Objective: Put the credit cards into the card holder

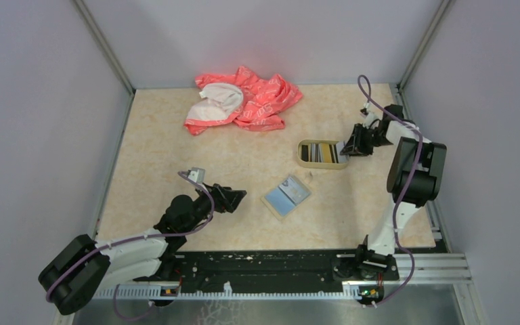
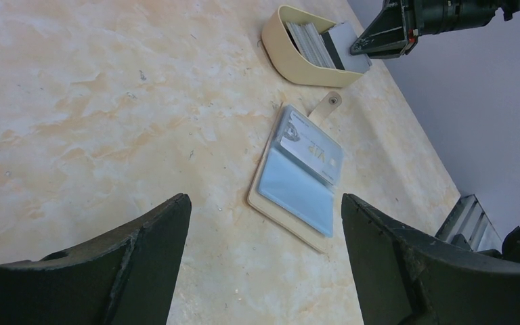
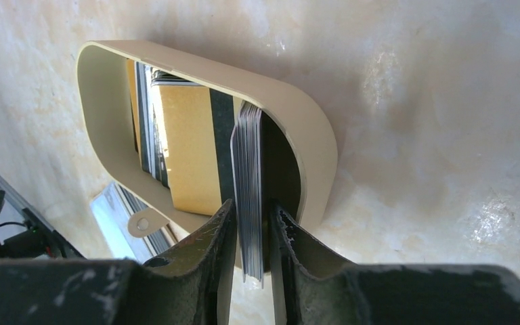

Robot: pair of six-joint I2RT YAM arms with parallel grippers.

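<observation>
A flat beige card holder (image 1: 286,196) with a snap tab (image 2: 328,105) lies open; inside show a blue panel (image 2: 294,191) and a grey card (image 2: 311,150) marked VIP. Behind it, a rounded beige box (image 3: 319,162) holds several cards on edge. At the box's right end a stack of thin cards (image 3: 248,159) leans toward the rim. My right gripper has one finger on each side of that stack; its fingers stand open, with a slight gap at one side. Well left of the card holder, my left gripper is open and empty.
Crumpled red cloth (image 1: 264,101) with a white part lies at the back of the table. The table's left side is bare, but the card holder lies in the stretch in front of the box. A wall stands close behind the right arm.
</observation>
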